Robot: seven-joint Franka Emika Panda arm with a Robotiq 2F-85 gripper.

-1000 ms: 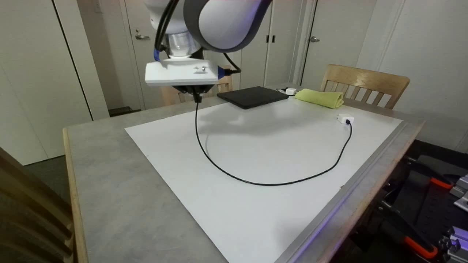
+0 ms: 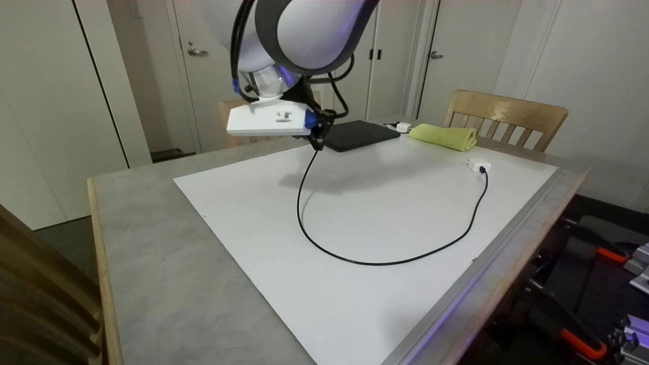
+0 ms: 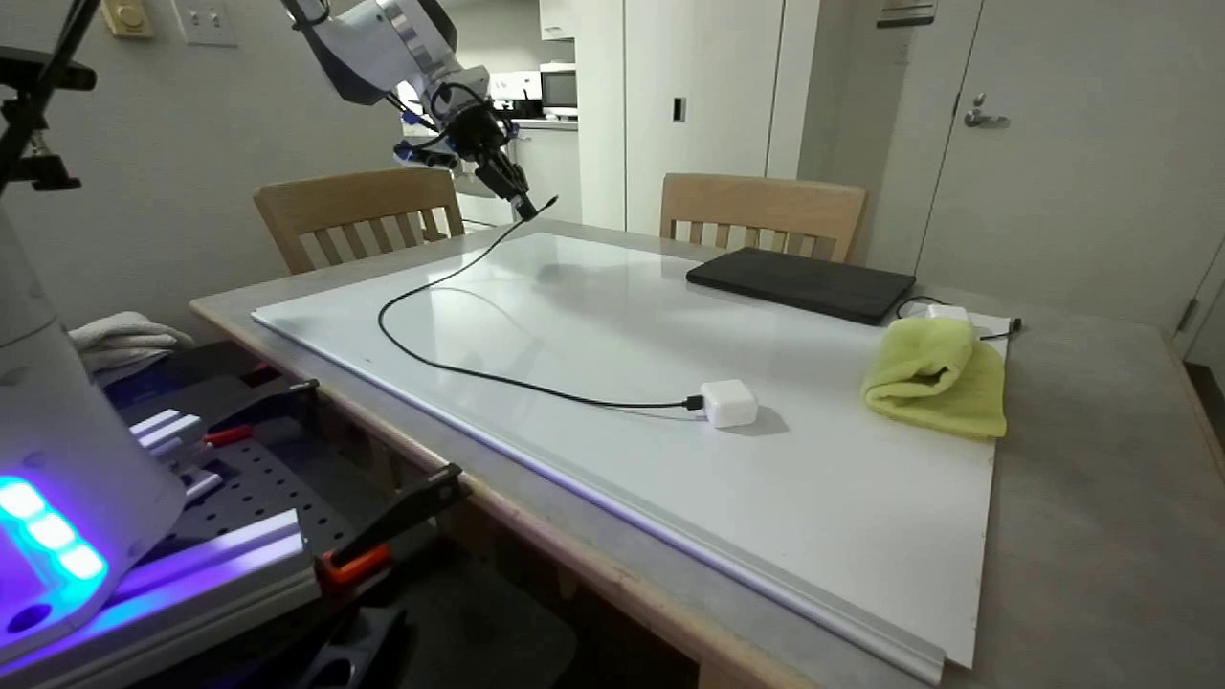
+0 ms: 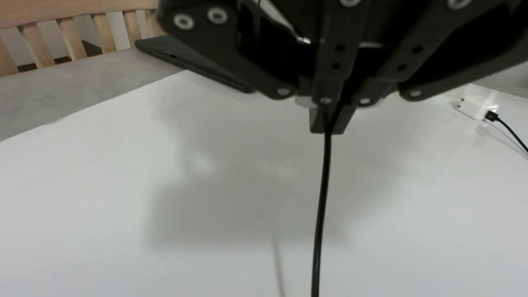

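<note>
A thin black cable [image 2: 372, 263] runs in a wide curve over the white board [image 2: 255, 231]. One end plugs into a white charger block [image 3: 728, 404] lying on the board. Near its other end, my gripper is shut on the cable, raised above the board's far side. In exterior view 2 the cable's free tip sticks out just past the gripper [image 3: 529, 211], pointing up and to the right. From the fingers the cable hangs down in the wrist view, slack rather than taut.
A closed black laptop-like slab [image 3: 804, 283] lies at the board's back edge. Beside it are a second white block [image 2: 402, 127] and a folded yellow-green cloth [image 3: 936, 379]. Wooden chairs [image 2: 508, 118] stand round the table. The board's middle is clear apart from the cable.
My gripper has moved right in exterior view 1 and tilted, carrying the cable end along. The cable's loop has shifted right and slightly nearer. Charger, slab and cloth have stayed put.
</note>
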